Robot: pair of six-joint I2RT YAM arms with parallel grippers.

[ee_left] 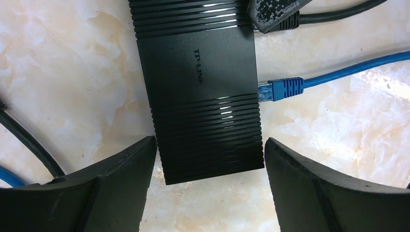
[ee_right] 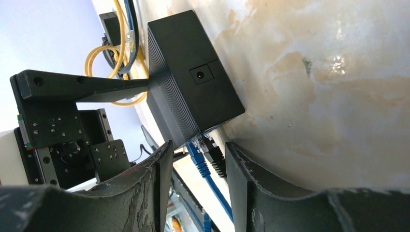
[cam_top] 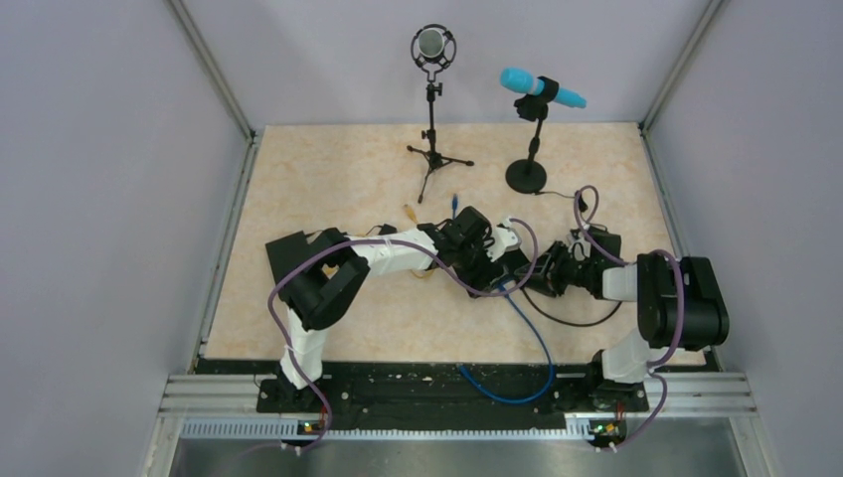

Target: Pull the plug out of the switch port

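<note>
The black TP-LINK switch (ee_left: 198, 63) lies on the tabletop, a blue network plug (ee_left: 285, 88) and a black plug (ee_left: 285, 23) in its side. In the left wrist view my left gripper straddles the switch's end, fingertips at either side, part open. In the right wrist view my right gripper stands part open facing the blue plug (ee_right: 198, 159) and black plug (ee_right: 215, 159), which sit in the switch's port side between its fingertips in view. Whether it touches them I cannot tell.
Two microphone stands (cam_top: 434, 157) (cam_top: 526, 177) stand at the back. Yellow cables (ee_right: 116, 58) and other cables lie beyond the switch. The table's left back (cam_top: 318, 169) is clear; a loose blue cable (cam_top: 517, 397) hangs at the front.
</note>
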